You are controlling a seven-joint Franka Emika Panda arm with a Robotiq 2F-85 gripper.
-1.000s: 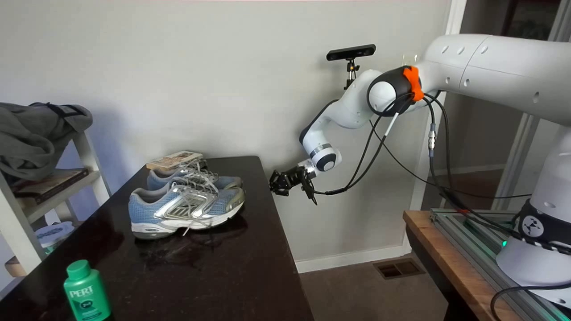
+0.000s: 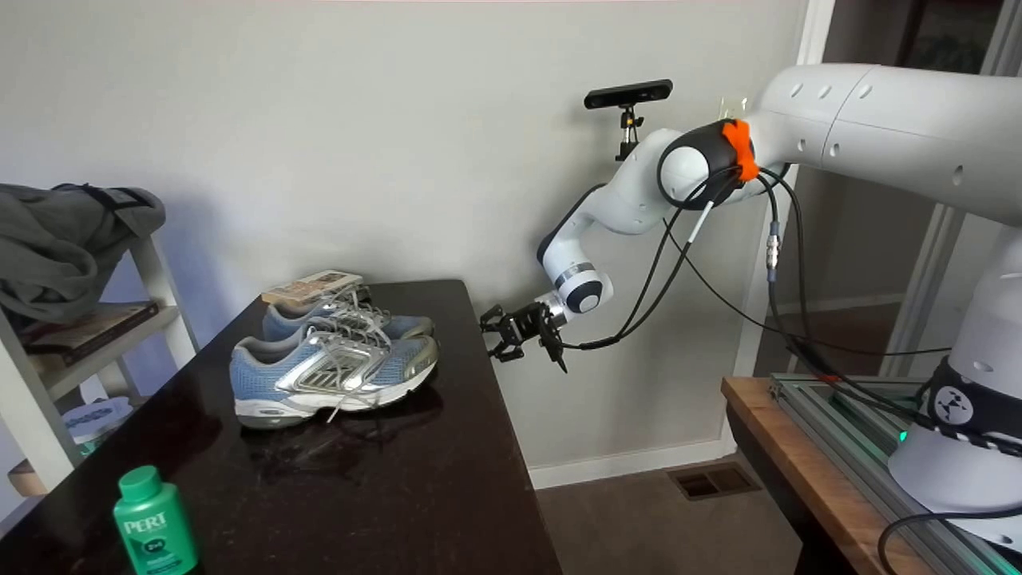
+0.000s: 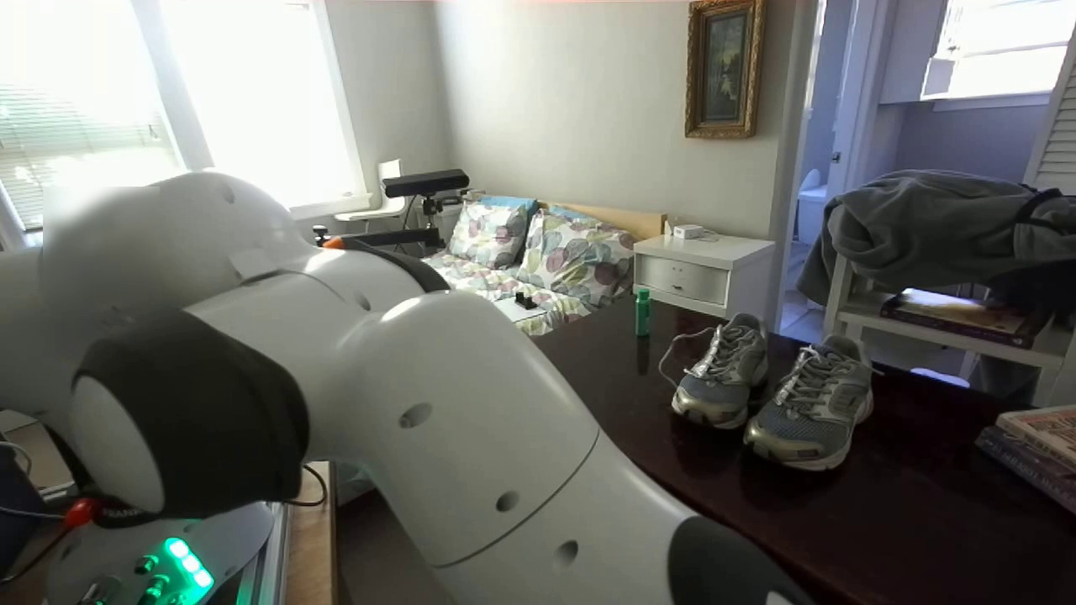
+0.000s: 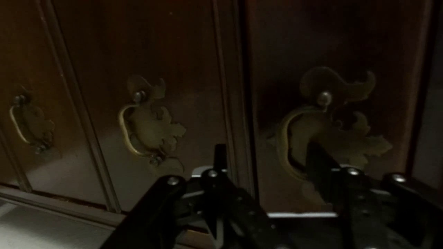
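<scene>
In the wrist view my gripper stands open, its two black fingers spread before a dark wooden drawer front. Seen between and above them is the curved brass handle (image 4: pixel 283 141) of the right drawer. One finger (image 4: pixel 320 166) overlaps that handle's backplate, hiding its lower part; whether it touches cannot be told. A second brass handle (image 4: pixel 127 132) lies to the left, with a third handle (image 4: pixel 21 124) at the far left. From outside, the gripper (image 2: pixel 493 332) is beside the dresser (image 2: pixel 431 489), just off its right edge. Exterior view 2 hides the gripper.
A pair of grey-blue running shoes (image 2: pixel 326 374), a green bottle (image 2: pixel 156 527) and books (image 2: pixel 311 287) rest on the dresser top. A wall (image 2: pixel 623 383) stands behind the arm. Open floor (image 2: pixel 651 537) lies between the dresser and the robot's bench (image 2: pixel 795 460).
My gripper's fingers have spread apart from a nearly closed stance. The wrist has dipped very slightly; the shoes and bottle are unmoved.
</scene>
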